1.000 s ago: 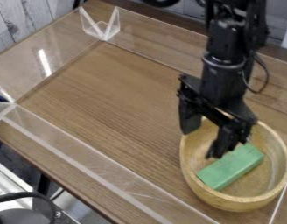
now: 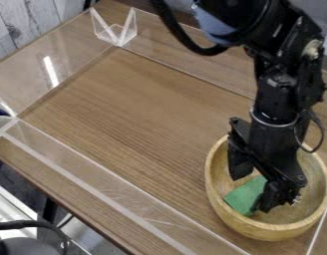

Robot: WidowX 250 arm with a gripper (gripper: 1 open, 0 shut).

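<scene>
The black gripper (image 2: 266, 174) reaches down from the top right into a tan wooden bowl (image 2: 259, 229) at the lower right, its fingers open and spread over a green block (image 2: 241, 199) lying in the bowl. The block is partly covered by the gripper; whether the fingers touch it is hard to tell.
A wooden tabletop (image 2: 127, 110) fills most of the view, clear to the left of the bowl. A small clear plastic piece (image 2: 116, 30) sits at the back left, and dark cables are at the lower left.
The gripper has moved down into the bowl and now covers more of the green block, which earlier showed more fully.
</scene>
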